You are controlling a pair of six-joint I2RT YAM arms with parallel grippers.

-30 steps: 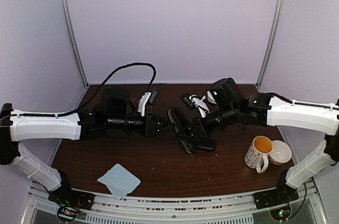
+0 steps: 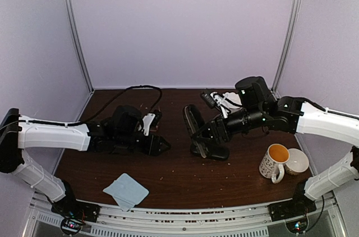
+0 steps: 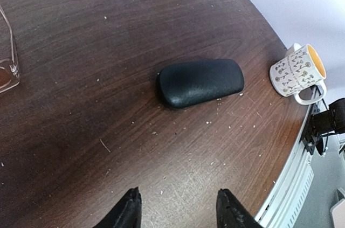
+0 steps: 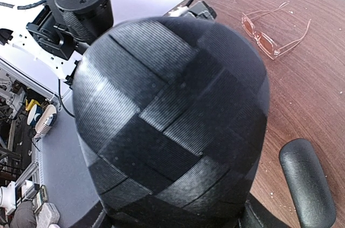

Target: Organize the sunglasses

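A dark woven-pattern case (image 4: 172,104) fills the middle of the right wrist view; my right gripper (image 2: 203,135) is closed around it and holds it raised and tilted. Smooth and black, a second case lies on the table, also showing at the lower right of the right wrist view. Clear-framed sunglasses with reddish lenses rest on the table, arms unfolded; just their edge enters the left wrist view. To the left of the woven case, my left gripper has its fingers apart with only tabletop visible between them.
A patterned mug (image 2: 274,162) and a small white bowl (image 2: 297,161) stand at the right edge. A light blue cloth (image 2: 126,191) lies at the front left. Another white object (image 2: 231,100) is partly behind the right arm. The front middle is clear.
My left gripper has drawn back left and lower, away from the woven case. The right arm has shifted slightly right with the case, which now stands a little more upright.
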